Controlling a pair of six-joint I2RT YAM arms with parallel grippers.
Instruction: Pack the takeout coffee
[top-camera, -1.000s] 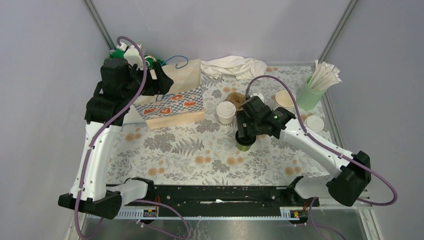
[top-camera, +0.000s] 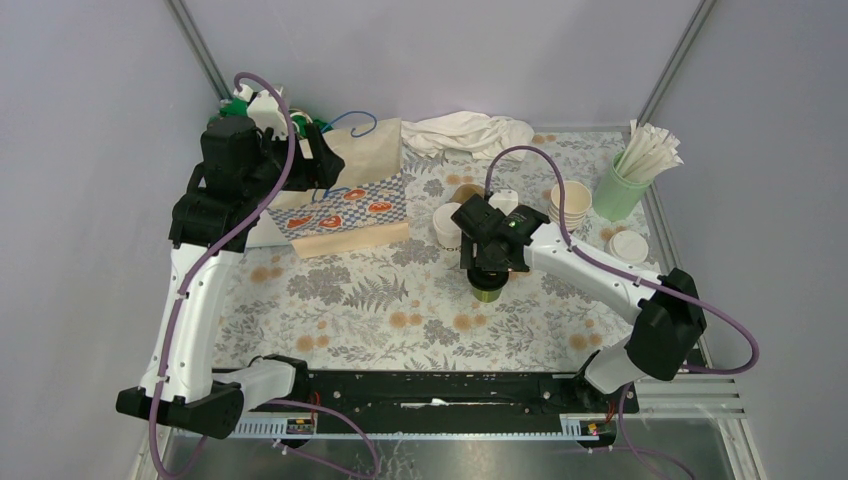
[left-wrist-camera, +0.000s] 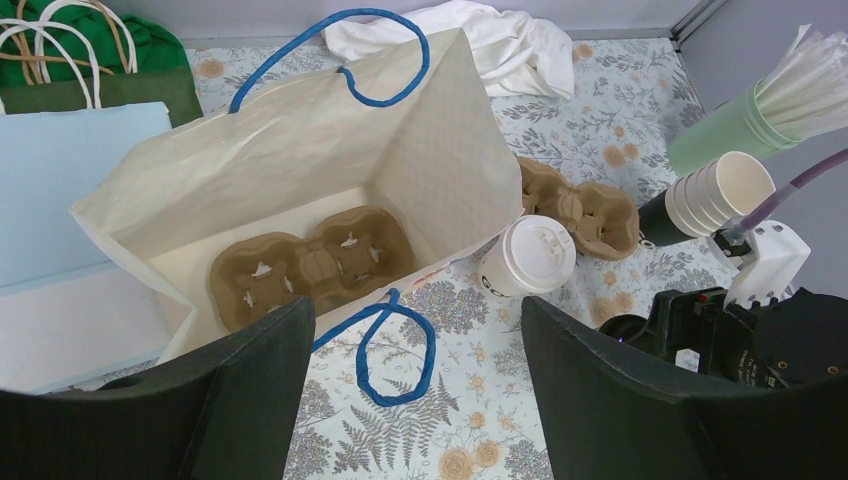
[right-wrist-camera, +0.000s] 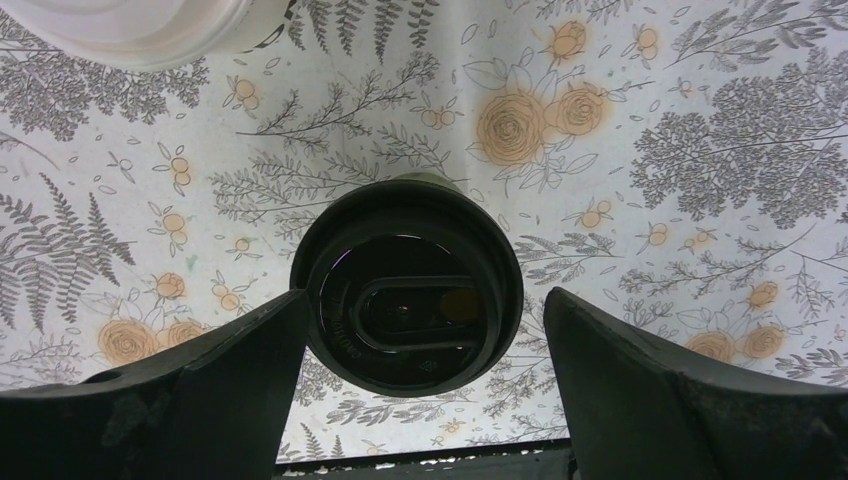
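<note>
A black-lidded green cup (top-camera: 488, 292) (right-wrist-camera: 405, 310) stands on the patterned table, with my right gripper (top-camera: 485, 255) straddling it from above, fingers apart; a firm grip does not show. A white-lidded cup (top-camera: 449, 226) (left-wrist-camera: 526, 256) stands beside it. My left gripper (top-camera: 315, 160) is open over a cream paper bag (top-camera: 345, 240) (left-wrist-camera: 450, 120) with blue handles, which holds a brown cup carrier (left-wrist-camera: 360, 255). A second carrier (left-wrist-camera: 605, 220) sits right of the bag.
Stacked cups (top-camera: 570, 200), a green straw holder (top-camera: 618, 198) and lids (top-camera: 628, 247) stand at the right. A white cloth (top-camera: 467, 135) lies at the back. The front middle of the table is mostly clear.
My right arm has shifted left, its gripper moving slightly left over the black-lidded cup. The left arm and bag look unchanged.
</note>
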